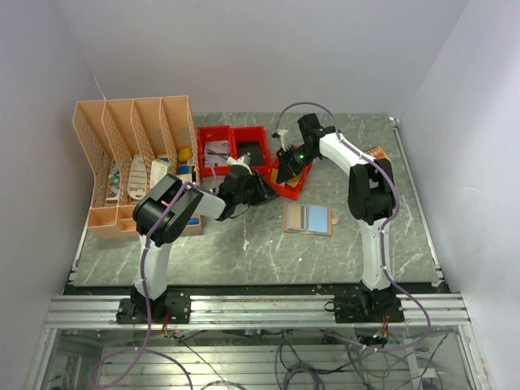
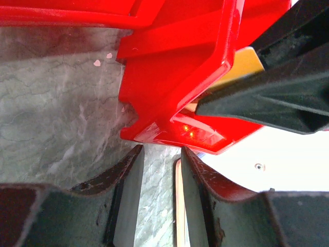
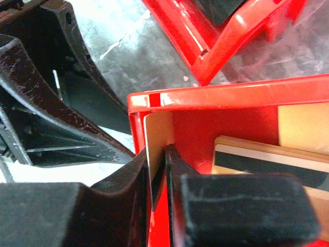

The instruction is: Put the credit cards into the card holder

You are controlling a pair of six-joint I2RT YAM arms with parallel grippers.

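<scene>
A red tray point(image 1: 294, 189) holding several tan cards point(image 3: 267, 154) sits right of centre, with my right gripper inside it at the near wall. An upright card point(image 3: 157, 126) is at its fingertips; whether it is gripped is unclear. My left gripper is just outside that tray's wall, its fingertips slightly apart with no object visible between them. A flat holder with beige and blue panels point(image 1: 307, 219) lies on the table in front.
Two other red trays point(image 1: 249, 130) stand behind, and a tan divided organiser point(image 1: 104, 218) fills the left. The table's front middle and right are mostly clear.
</scene>
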